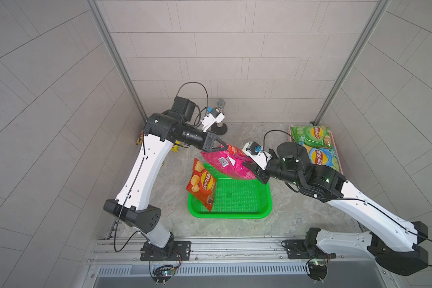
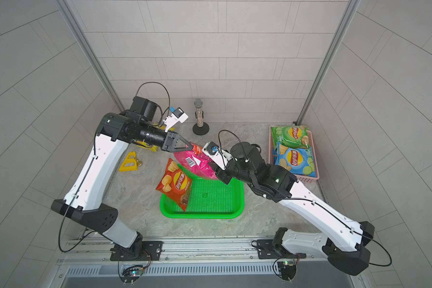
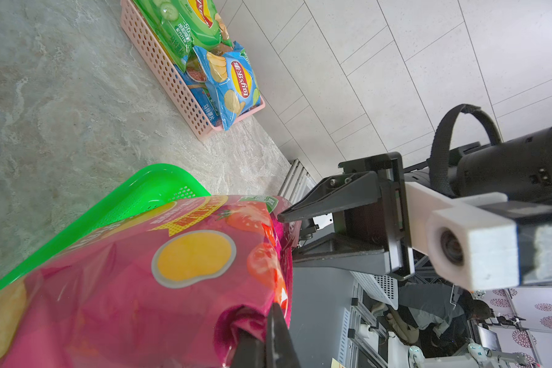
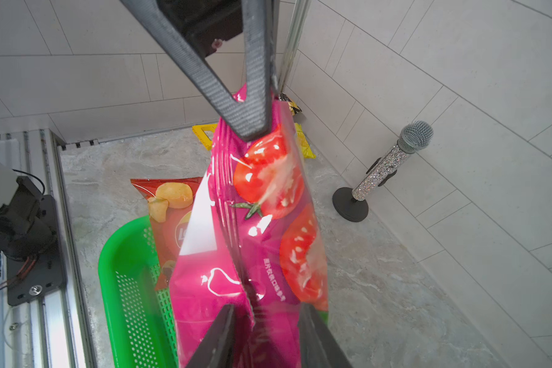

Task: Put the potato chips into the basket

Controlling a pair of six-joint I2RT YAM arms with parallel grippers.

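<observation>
A pink chip bag (image 1: 220, 160) hangs above the back of the green basket (image 1: 228, 215). My left gripper is shut on one end of it, with the crumpled foil pinched at its fingertips. At the bag's other end, my right gripper has its fingers apart, one on either side of the pink foil; in the left wrist view, too, a gap shows between those fingers. An orange chip bag (image 1: 201, 184) leans on the left side of the basket, partly over its rim.
A pink crate (image 2: 314, 144) with green and blue chip bags stands at the right. A microphone on a stand (image 2: 199, 115) is at the back, and a yellow object (image 2: 128, 162) lies at the left. The basket's middle and right are empty.
</observation>
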